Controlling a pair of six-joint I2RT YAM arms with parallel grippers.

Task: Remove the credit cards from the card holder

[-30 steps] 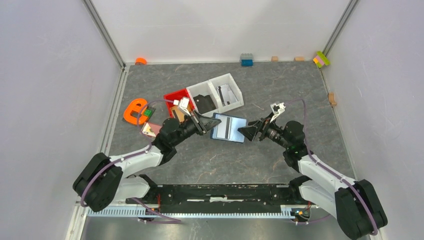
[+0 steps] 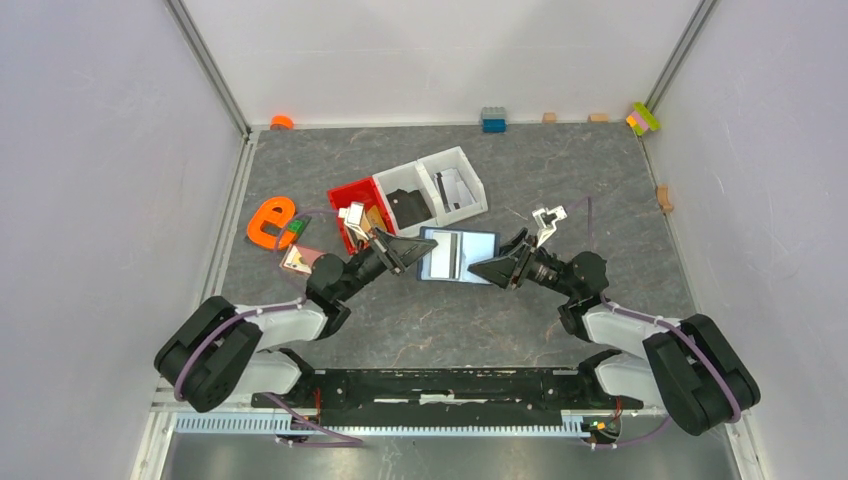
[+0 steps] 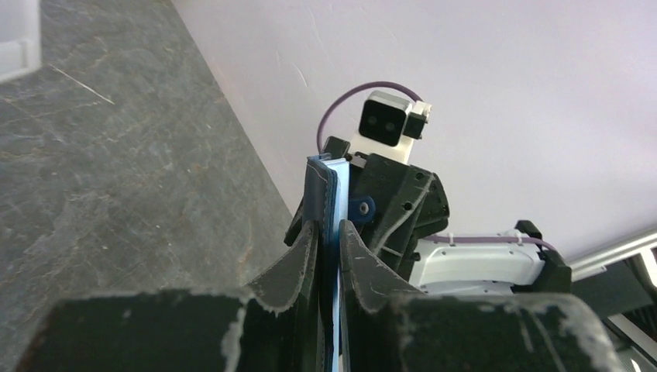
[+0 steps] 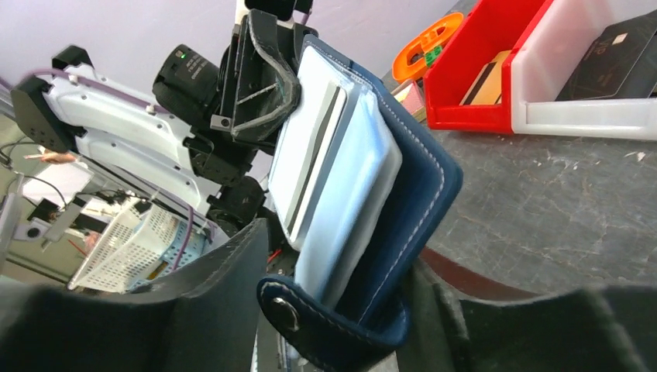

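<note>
A dark blue card holder [image 4: 418,194] with white stitching and a snap strap [image 4: 333,332] hangs between the arms, pale cards [image 4: 314,132] visible inside it. My left gripper is shut on its edge, seen edge-on in the left wrist view and at the holder's left in the top view. My right gripper is part open around the strap end of the holder; whether the fingers touch it I cannot tell.
A red bin [image 4: 469,116] joined to white bins [image 2: 460,210] stands behind the holder. An orange toy [image 2: 258,225] and a small card box [image 2: 298,258] lie at the left. The counter right of the bins is clear.
The card holder has shifted slightly and turned in the top view, with the left gripper moving along. The right gripper has moved in against the holder's right end.
</note>
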